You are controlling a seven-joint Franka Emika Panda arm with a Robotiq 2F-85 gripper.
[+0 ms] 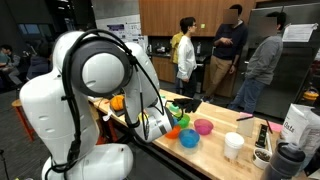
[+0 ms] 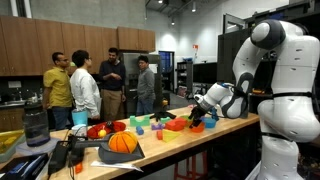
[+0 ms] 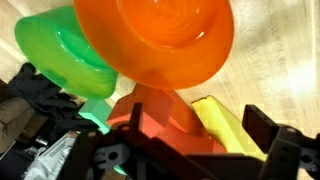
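Observation:
My gripper stands open, its dark fingers spread wide at the bottom of the wrist view. An orange bowl (image 3: 160, 45) fills the top of that view, just ahead of the fingers. Beside it is a green bowl (image 3: 60, 52). Between and below the fingertips lie a red-orange block (image 3: 148, 108) and a yellow block (image 3: 226, 125), with a mint-green block (image 3: 95, 111) further left. Nothing is visibly gripped. In exterior view 1 the arm reaches down near the orange bowl (image 1: 174, 132), and its fingertips are hard to make out.
Close by are a blue bowl (image 1: 190, 139) and a pink bowl (image 1: 204, 127). A white cup (image 1: 233, 146) and dark cups (image 1: 285, 160) stand to the right. A dustpan holding an orange ball (image 2: 123, 142) sits on the table's other side. People stand behind the table.

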